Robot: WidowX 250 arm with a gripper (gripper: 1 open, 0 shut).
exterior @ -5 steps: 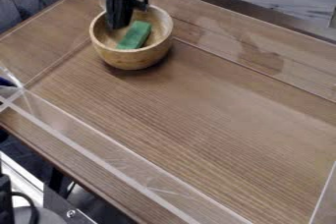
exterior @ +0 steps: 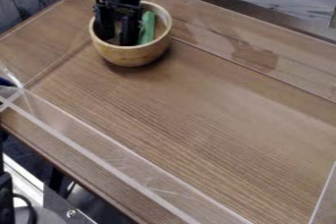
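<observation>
A wooden bowl [exterior: 132, 53] sits at the back left of the wooden table. Inside it, at the right, lies a green object [exterior: 147, 27]. My black gripper [exterior: 125, 33] reaches down from the top into the bowl, just left of the green object. Its fingers are dark and small here, and I cannot tell whether they touch the green object.
The table's middle and right are bare wood. Strips of clear tape cross the front left and right edges. A grey wooden wall stands behind, and dark objects sit off the left edge at the front.
My gripper has moved down into the bowl. The green object looks more upright and farther right in the bowl, and the bowl has shifted slightly.
</observation>
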